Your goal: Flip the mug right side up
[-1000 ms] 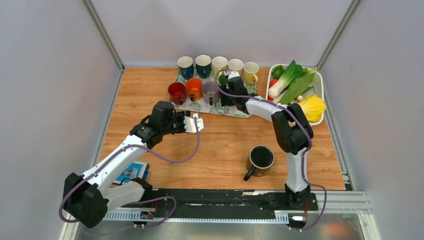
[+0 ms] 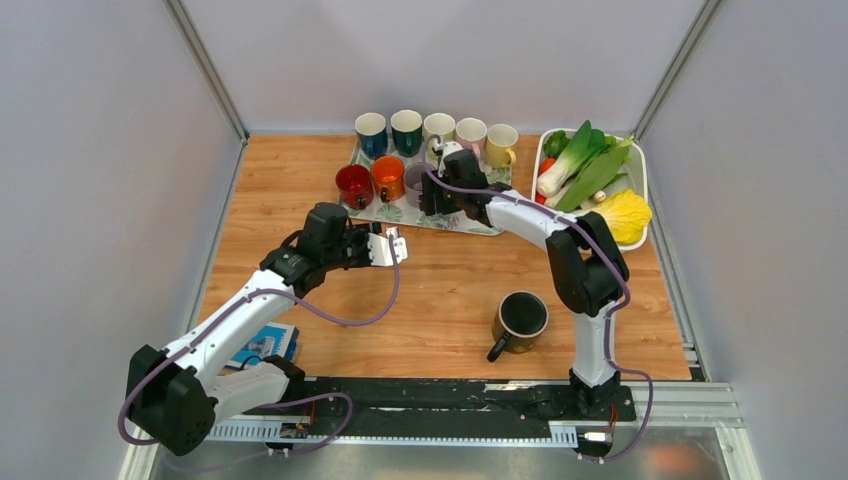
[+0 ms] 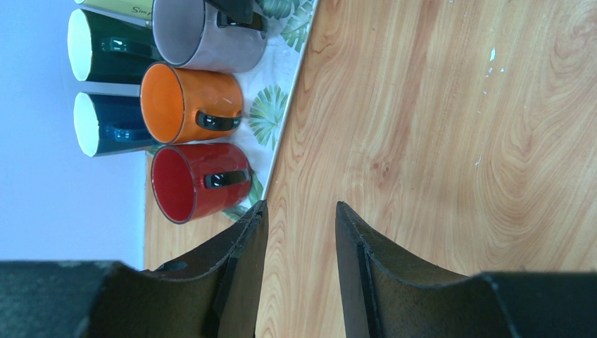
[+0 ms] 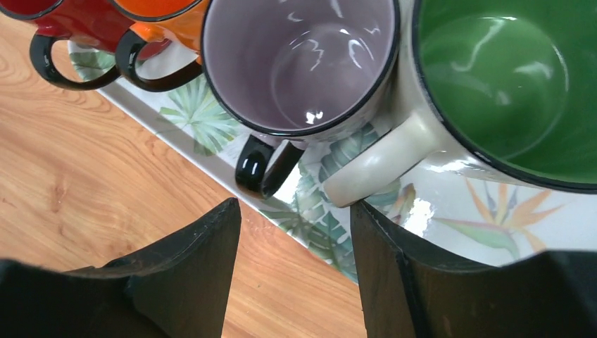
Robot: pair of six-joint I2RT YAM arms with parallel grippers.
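Note:
A patterned tray holds upright mugs in rows. In the right wrist view my right gripper is open, its fingertips just short of the black handle of a lilac mug and the white handle of a green-lined mug. Red and orange mugs stand to the left. A large dark mug stands upright on the front right table. My left gripper is open with nothing between its fingers, over bare table left of centre.
A basket of vegetables is at the back right. More mugs line the back of the tray. A blue object lies at the front left. The table's middle is clear.
My right gripper has moved left over the tray since about a second ago, now partly hiding the lilac mug in the top view. The left arm has not moved.

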